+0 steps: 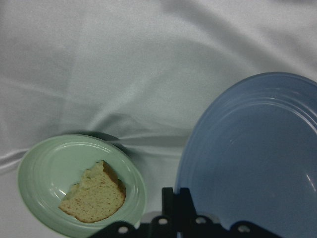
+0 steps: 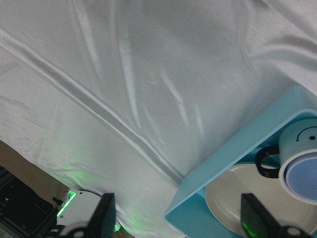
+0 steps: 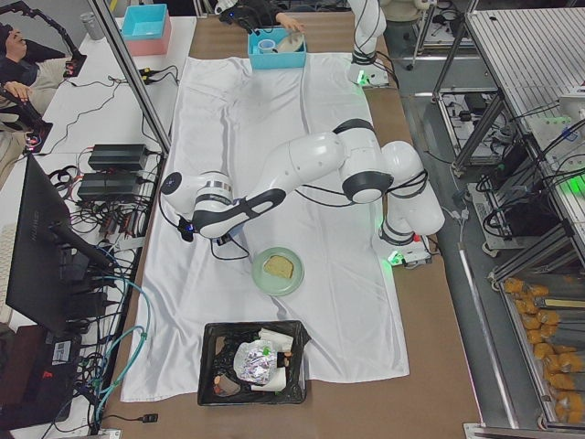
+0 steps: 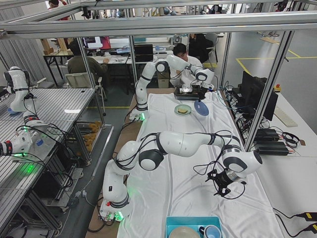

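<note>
My left gripper is shut on the rim of a blue plate (image 1: 252,153), which shows tilted in the camera right view (image 4: 201,108). A green plate (image 1: 44,183) with a slice of bread (image 1: 94,196) lies on the white cloth beside it. My right gripper is open, above the cloth next to a light blue bin (image 2: 223,153) holding a mug (image 2: 304,141) with a dark handle and a pale plate (image 2: 233,193).
A black-lined bin (image 3: 210,361) with foil and white items stands at the near end of the table. Cables and monitors crowd the side table. The middle of the cloth is largely clear.
</note>
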